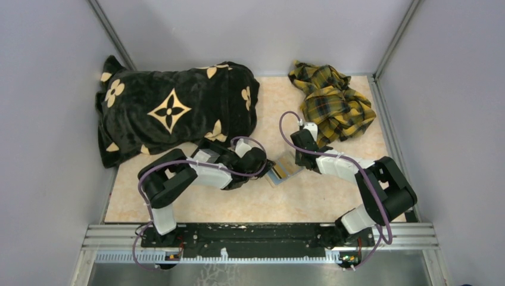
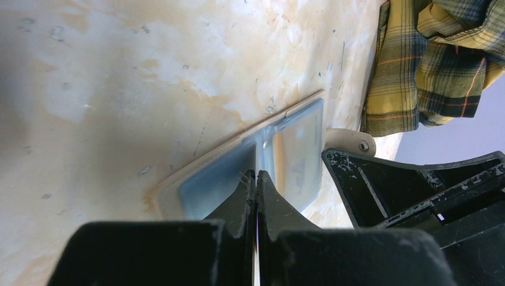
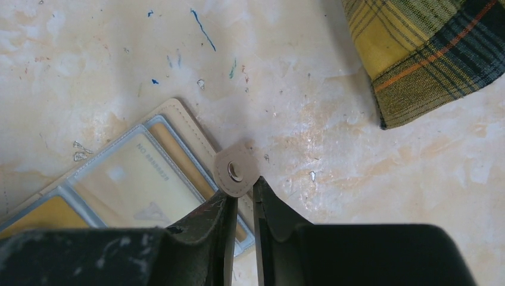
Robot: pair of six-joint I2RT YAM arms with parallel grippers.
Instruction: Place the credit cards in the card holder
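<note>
The open card holder [image 1: 284, 169] lies flat on the table between my two grippers, beige with bluish clear pockets. In the right wrist view a pale card [image 3: 140, 182] printed with a number shows through one pocket. A gold panel [image 3: 50, 215] lies beyond the pale blue strip at lower left; how it belongs to the card is unclear. My left gripper is shut over the holder's middle, nothing visible between its fingers. Standing part open, my right gripper has its fingertips at the holder's snap tab [image 3: 234, 170]; a firm hold is not visible.
A plaid cloth [image 1: 333, 101] lies crumpled at the back right. On the left a big dark blanket [image 1: 178, 107] with flower patterns covers the table's back half. Bare table shows in front of the holder and to its right.
</note>
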